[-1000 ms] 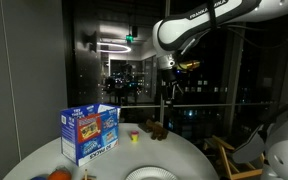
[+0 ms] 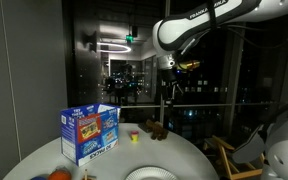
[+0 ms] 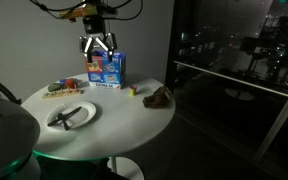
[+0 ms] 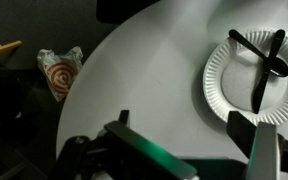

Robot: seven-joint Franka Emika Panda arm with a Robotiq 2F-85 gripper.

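Note:
High above the round white table, my gripper stands open, its two dark fingers wide apart at the bottom of the wrist view with nothing between them. In the second exterior view the gripper hangs in front of the box from this angle. A white paper plate bears black plastic cutlery, some of it crossed. The blue and red box stands upright at the table's back left. A small yellow and pink item sits apart from it, and a brown object lies near the table's right edge.
Colourful items on a board lie at the table's left. A wooden chair stands beyond the edge. In the wrist view, a patterned packet is off the table. The table's middle is clear.

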